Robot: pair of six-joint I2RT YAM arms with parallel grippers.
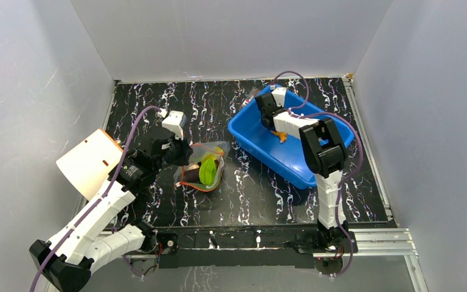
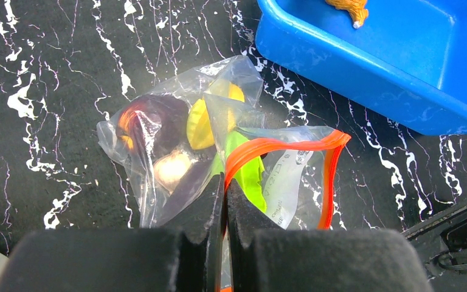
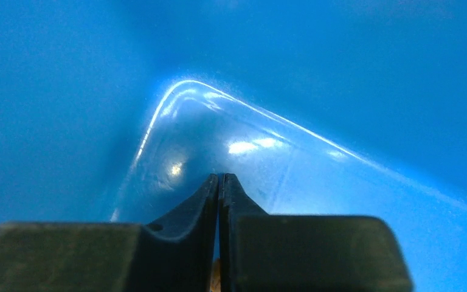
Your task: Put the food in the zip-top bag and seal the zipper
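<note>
In the blue bin lies an orange food piece (image 1: 281, 135), mostly hidden under my right gripper and arm in the top view; its end (image 2: 351, 8) shows in the left wrist view. My right gripper is shut, its fingertips meeting with nothing between them, and only a sliver of orange shows beneath. The clear zip top bag (image 2: 273, 145) has an orange zipper rim, gaping on its right side. My left gripper is shut on that rim. Inside the bag are a yellow piece (image 2: 200, 125), a green one (image 2: 255, 182) and dark purple food (image 2: 164, 118).
The blue bin (image 1: 289, 173) stands right of the bag with raised walls, and my right gripper is down inside it near its far left corner. A tan board (image 1: 88, 159) lies at the left. Dark marbled table is clear around the bag.
</note>
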